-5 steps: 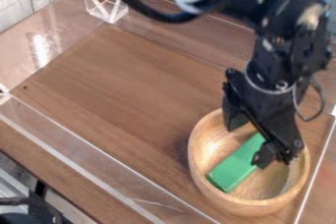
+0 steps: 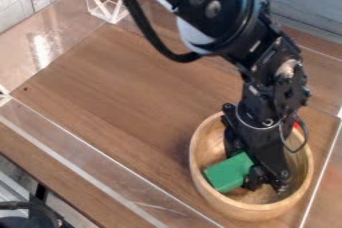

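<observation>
A wooden bowl [image 2: 219, 193] stands at the lower right of the table. My black gripper [image 2: 254, 160] is down inside it, shut on a green block [image 2: 230, 172] that lies at the bowl's left side. The gripper's body hides much of the block and the back of the bowl. A small red thing [image 2: 295, 125] shows just behind the gripper, mostly hidden.
The wooden tabletop [image 2: 127, 97] is clear to the left and middle. Clear plastic edging [image 2: 80, 157] runs along the near side. A clear plastic piece [image 2: 107, 5] stands at the back left, near a white wall.
My gripper has moved down and left into the bowl and has shut on the green block, which it now covers more.
</observation>
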